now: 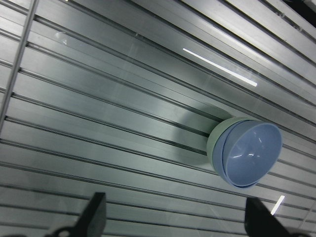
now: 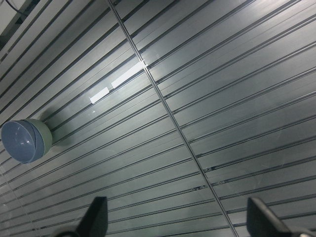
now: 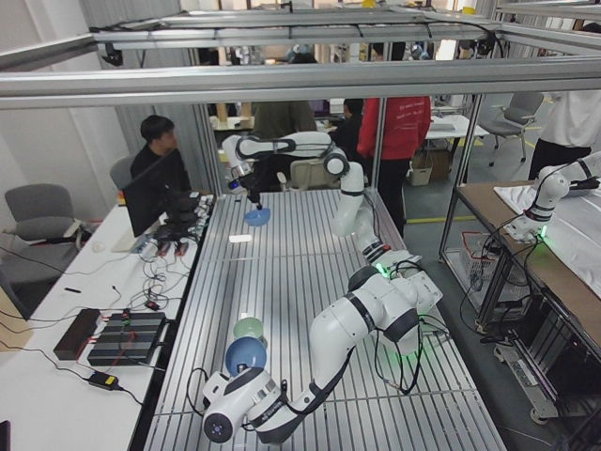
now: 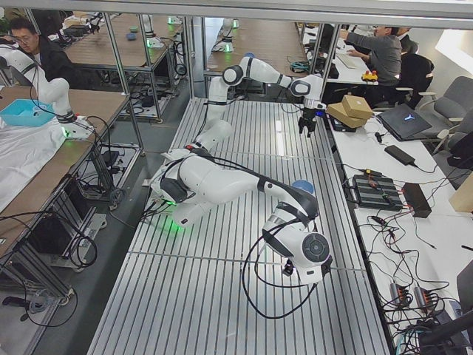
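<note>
In the left wrist view, a blue bowl (image 1: 249, 153) sits stacked in a green bowl (image 1: 215, 140) on the slatted table, right of and above my open, empty left gripper. In the camera left view, a separate blue bowl (image 3: 257, 216) is at the far end, just below my right gripper (image 3: 252, 195). The right wrist view shows that gripper open and empty, with stacked bowls (image 2: 19, 140) at upper left. The left gripper is largely hidden behind its arm in the camera left view.
The slatted tabletop (image 3: 254, 282) is mostly clear between the arms. A side desk (image 3: 56, 385) with electronics and cables borders it. Loose cables loop beside both arms. Metal frame posts stand at the table's far end.
</note>
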